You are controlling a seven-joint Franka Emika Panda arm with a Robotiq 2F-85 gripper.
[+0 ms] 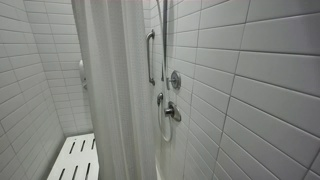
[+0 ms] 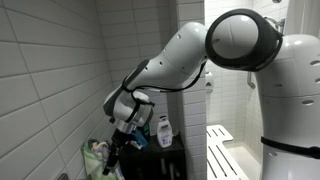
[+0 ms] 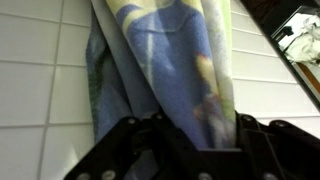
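A multicoloured cloth (image 3: 170,60), blue with yellow and pinkish patches, hangs down between the fingers of my gripper in the wrist view. Its lower part is hidden behind the dark fingers, so whether they press on it does not show. In exterior view 2 the arm reaches down to the left, and the gripper (image 2: 118,145) is beside the light greenish cloth (image 2: 95,158), close to the tiled wall.
A dark cabinet (image 2: 160,160) stands right of the gripper, with a white bottle (image 2: 164,130) on it. A shower curtain (image 1: 115,90) hangs beside a slotted white bench (image 1: 75,158). White tiled wall (image 3: 30,80) lies close behind the cloth.
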